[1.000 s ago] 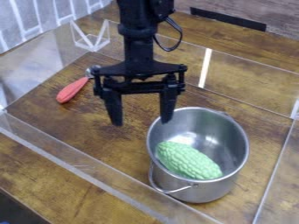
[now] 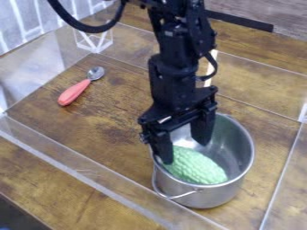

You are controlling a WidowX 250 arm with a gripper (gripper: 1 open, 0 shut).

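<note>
My black gripper (image 2: pixel 180 137) is open, its two fingers lowered into the metal pot (image 2: pixel 216 191) at the lower right, one near the left inner side and the other toward the back. A green textured oblong object (image 2: pixel 195 167) lies in the pot, below and between the fingers, partly hidden by the near finger. Whether the fingers touch it I cannot tell.
A red-handled spoon (image 2: pixel 77 90) lies on the wooden table (image 2: pixel 72 135) at the upper left. Clear panels edge the work area on the left and right. The table left of the pot is mostly clear.
My gripper has moved right, turned and come down from above and behind the pot to inside it. The pot and the green object look unmoved.
</note>
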